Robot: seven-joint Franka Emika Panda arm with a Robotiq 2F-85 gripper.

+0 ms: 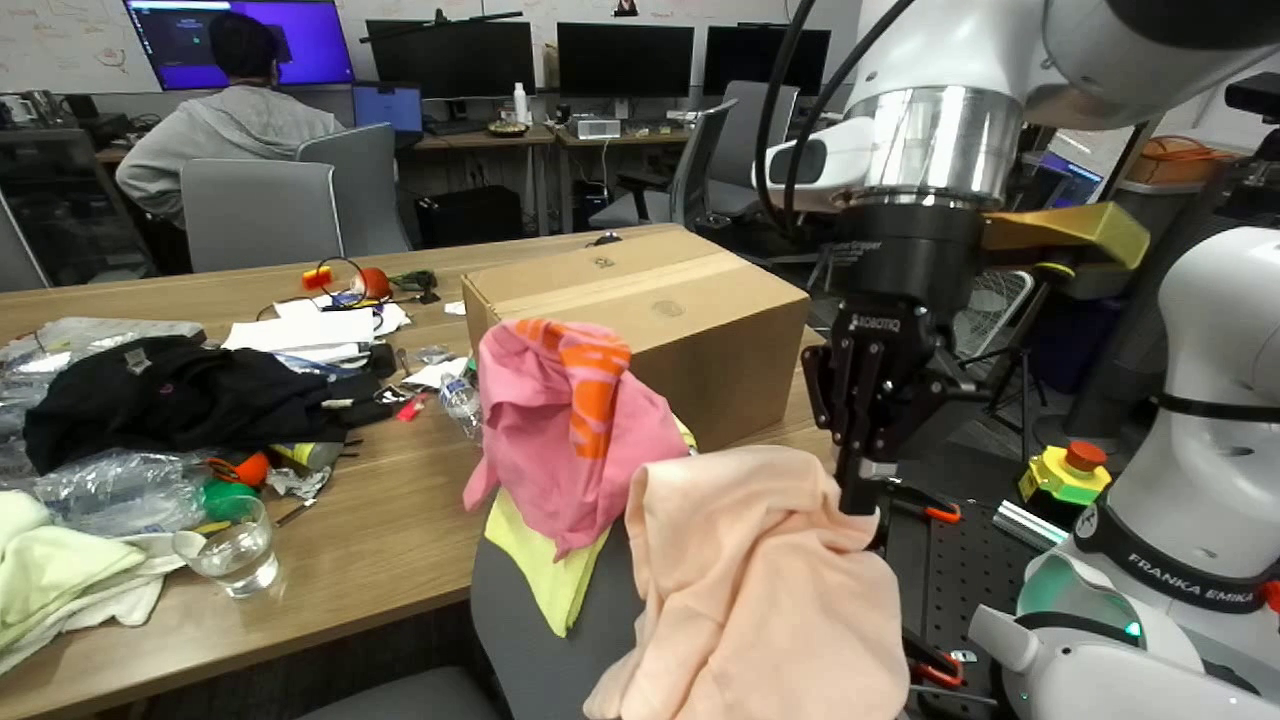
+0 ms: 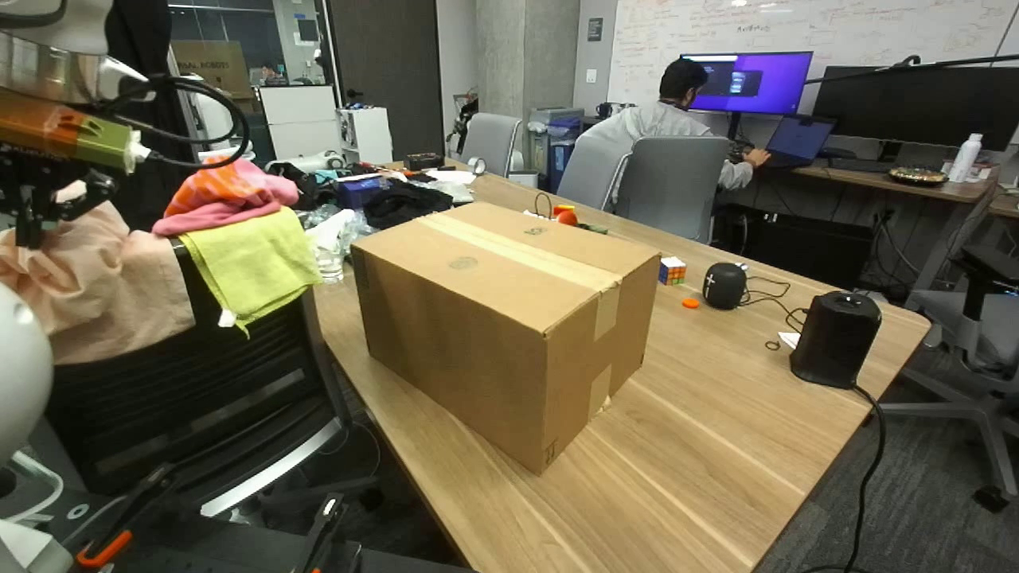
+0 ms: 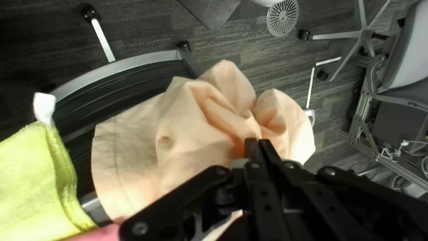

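Note:
A peach cloth hangs over the back of a chair, with its upper right part at my gripper. In the wrist view the fingers are close together and pressed into folds of the peach cloth, so the gripper is shut on it. Beside it on the chair back lie a pink cloth with orange marks and a yellow cloth under the pink one. From the second exterior side, the gripper stands in front of the peach cloth, far left.
A large closed cardboard box stands on the wooden table behind the chair. A glass of water, black clothing and plastic clutter cover the table's left side. The emergency stop is near the robot base.

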